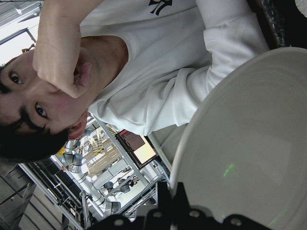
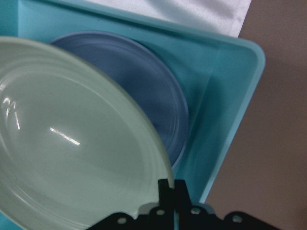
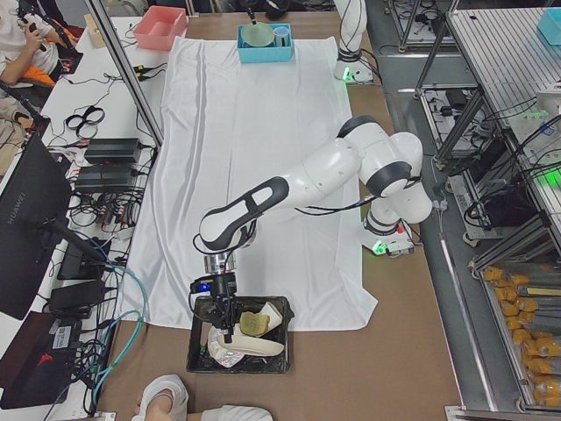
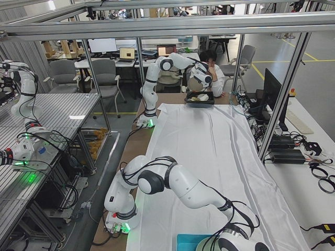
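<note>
In the left wrist view a white bowl (image 1: 244, 139) fills the right side, its rim between the fingertips of my shut left gripper; in the camera left view that gripper (image 3: 226, 331) is over the black tray (image 3: 286, 355), where a sponge-like yellow item (image 3: 254, 322) lies among white dishes. My right gripper is shut on the rim of a pale green plate (image 2: 81, 148), over a blue plate (image 2: 158, 100) in the light-blue bin (image 2: 225, 86) at the table's far end.
A white cloth (image 3: 254, 149) covers the middle of the table, clear between tray and bin. A person (image 1: 144, 67) sits close beyond the left gripper. A pink bin (image 3: 159, 26) stands beside the far end; monitors and cables line one side.
</note>
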